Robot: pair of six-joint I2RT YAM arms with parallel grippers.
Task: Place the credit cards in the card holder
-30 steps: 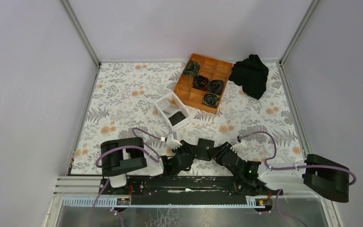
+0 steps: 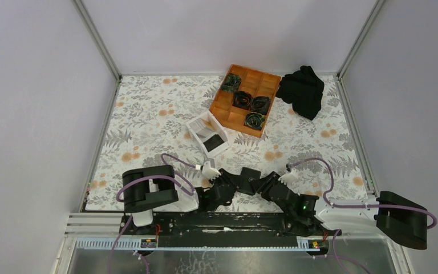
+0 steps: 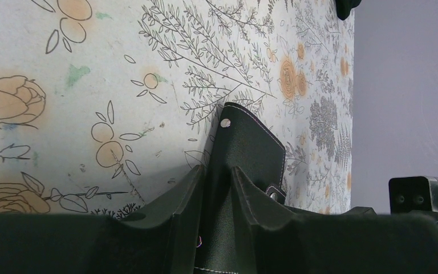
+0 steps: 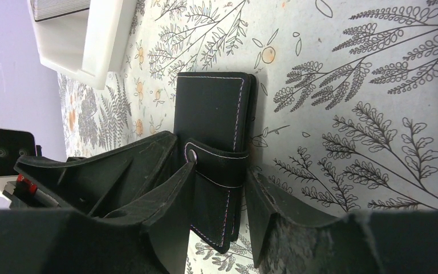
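A black leather card holder (image 2: 250, 174) with white stitching is between both grippers at the front middle. Both grippers are at it from opposite sides. In the left wrist view, my left gripper has its fingertips over the holder (image 3: 254, 148) beside its snap strap. In the right wrist view, my right gripper has its fingertips either side of the folded strap of the holder (image 4: 211, 103). How tightly either finger closes on it is unclear. No credit card can be made out clearly.
A white box (image 2: 223, 145) stands behind the left gripper. An orange compartment tray (image 2: 222, 105) with dark coiled bundles is at the back, beside a black cloth (image 2: 301, 91). The table's left and right sides are clear.
The card holder appears shifted very slightly to the right, and the right arm's rear part has moved a little. Otherwise little differs.
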